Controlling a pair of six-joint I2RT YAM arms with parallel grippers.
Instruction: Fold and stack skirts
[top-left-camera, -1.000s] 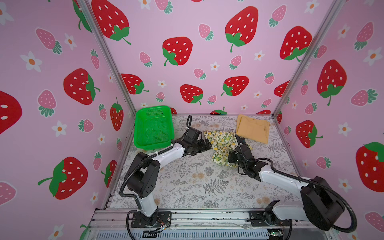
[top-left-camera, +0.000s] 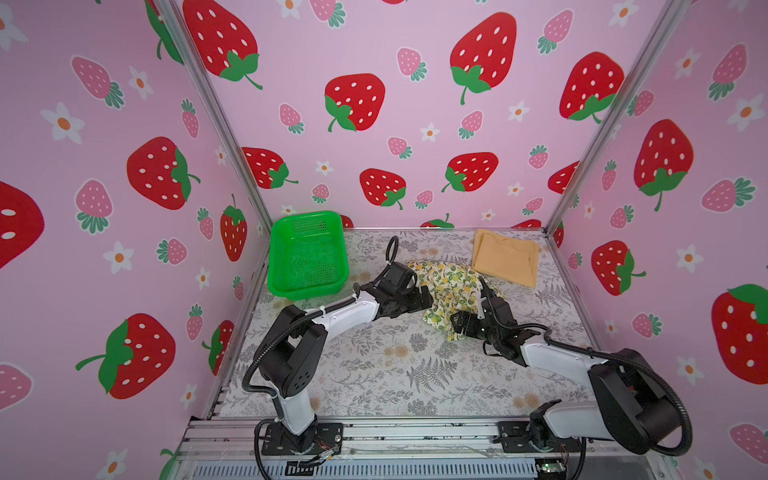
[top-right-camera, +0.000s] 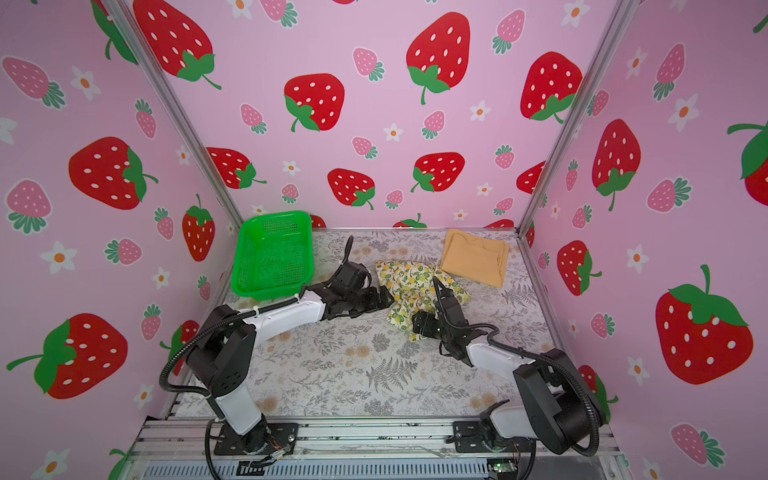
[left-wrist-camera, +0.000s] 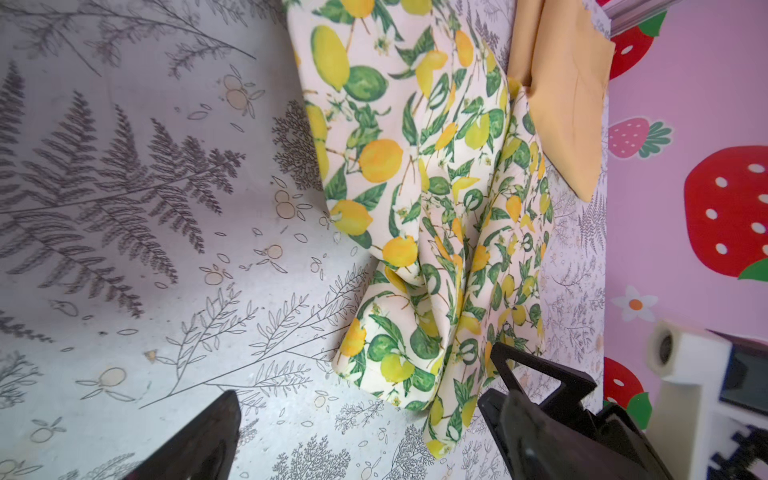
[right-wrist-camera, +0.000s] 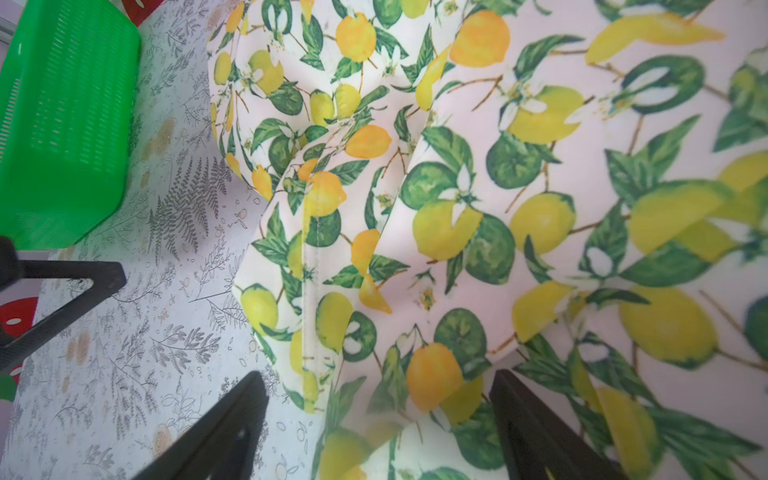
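A crumpled lemon-print skirt (top-left-camera: 448, 281) lies on the table between my two arms, with folds running through it in the left wrist view. My left gripper (top-left-camera: 427, 298) is at its left edge, its fingers apart and no cloth between them. Over the skirt's near part stands my right gripper (top-left-camera: 462, 324), also open; in the right wrist view the lemon cloth (right-wrist-camera: 448, 232) passes below and between its fingers without being pinched. Behind the skirt to the right, a folded orange skirt (top-left-camera: 505, 257) lies flat, close to or touching the lemon one.
A green basket (top-left-camera: 309, 289), seemingly empty, stands at the back left. Patterned walls close the table in at the back and sides. The front of the table (top-left-camera: 400, 376) is clear.
My left gripper has moved right, closer to the skirt. The right gripper has shifted down, slightly right and nearer the front, and a bit of the skirt's near edge now reaches further forward.
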